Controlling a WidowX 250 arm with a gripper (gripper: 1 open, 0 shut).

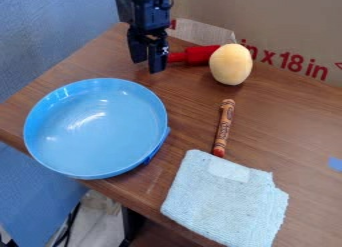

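Observation:
My gripper (156, 57) hangs at the top of the camera view, its tips low over the table at the left end of a red object (194, 55); whether it is open or shut, or touches that object, I cannot tell. A cream egg-shaped object (230, 64) stands just right of the red one. A blue plate (96, 128) lies at the left, a brown printed stick (223, 127) at the centre right, and a pale folded cloth (225, 201) at the front.
A cardboard box (294, 31) with red print backs the table (301, 131). The table's left edge borders a blue padded surface. The right side of the table is mostly clear, apart from a small blue tape piece (334, 163).

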